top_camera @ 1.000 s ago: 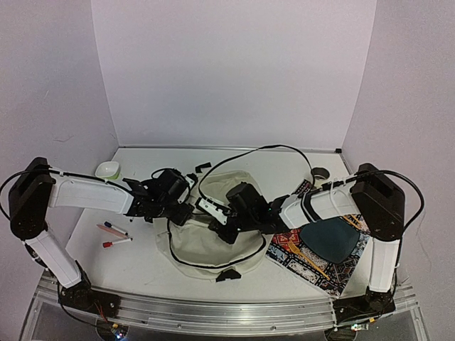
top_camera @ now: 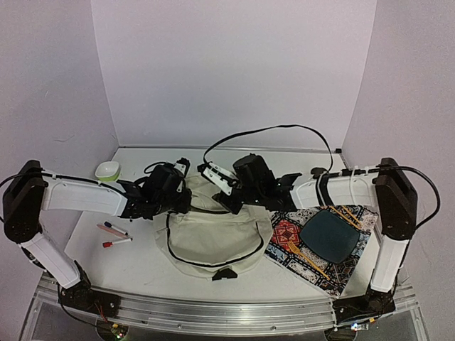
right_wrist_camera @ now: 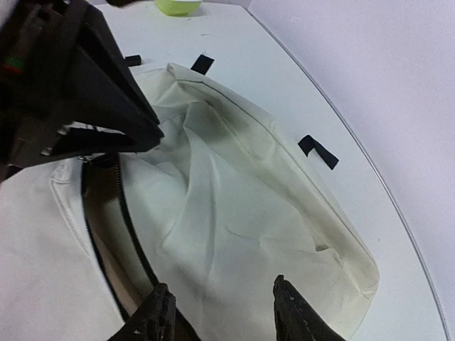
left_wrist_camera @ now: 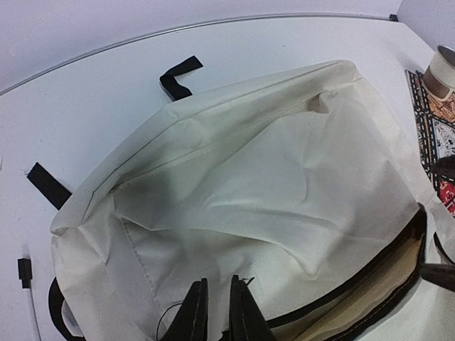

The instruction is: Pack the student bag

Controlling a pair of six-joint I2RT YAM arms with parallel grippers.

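The white bag (top_camera: 213,241) lies in the middle of the table, its black-zippered opening (left_wrist_camera: 384,280) gaping a little in both wrist views. My left gripper is over the left end of that opening. Its fingertips are a small gap apart with white cloth visible between them; whether they grip the cloth is unclear. My right gripper hangs above the right side of the bag, fingers wide apart and nothing between them. A blue-green flat item (top_camera: 329,236) and a wooden fork (top_camera: 307,259) lie on the patterned cloth (top_camera: 284,232). Several pens (top_camera: 114,229) lie at left.
A green-white bowl (top_camera: 108,170) stands at the back left. At the back right, a cup (left_wrist_camera: 441,72) stands by the patterned cloth. Black straps (right_wrist_camera: 318,151) stick out behind the bag. The table's front left is clear.
My right gripper has moved back, away from the table's front edge, and slightly right. The left gripper has shifted only slightly. More of the bag's front panel shows now.
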